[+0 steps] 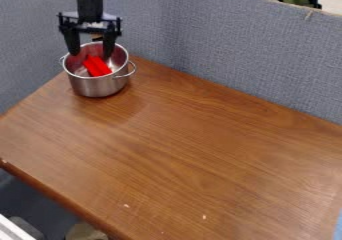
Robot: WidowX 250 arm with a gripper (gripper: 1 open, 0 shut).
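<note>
A steel pot (99,84) with two side handles stands at the back left of the wooden table. A red object (98,67) lies inside it. My black gripper (91,50) hangs from the top left, lowered to the pot's mouth, its fingers open and reaching down toward the red object. Whether the fingertips touch it cannot be made out.
Grey padded walls (241,44) close in the table at the back and left. The wooden tabletop (201,164) is bare to the right and front of the pot.
</note>
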